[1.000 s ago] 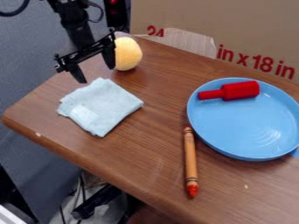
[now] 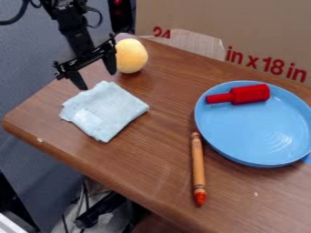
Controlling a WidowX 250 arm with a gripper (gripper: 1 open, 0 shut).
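Note:
My black gripper (image 2: 95,75) hangs over the left end of the table, fingers spread open with nothing visible between them. Just below it lies a folded pale blue cloth (image 2: 105,113). A yellow rounded object (image 2: 131,56) sits behind and right of the gripper. On the right, a red cylindrical object with a handle (image 2: 248,94) rests on a blue plate (image 2: 252,135). An orange crayon (image 2: 198,168) lies on the table left of the plate.
A large cardboard box (image 2: 225,32) stands along the back of the table. The bare wooden table (image 2: 134,164) is clear in front of the cloth. The table's edge runs along the left and lower left.
The gripper has shifted slightly over the last second, staying above the cloth's back edge. The objects on the table have not visibly moved.

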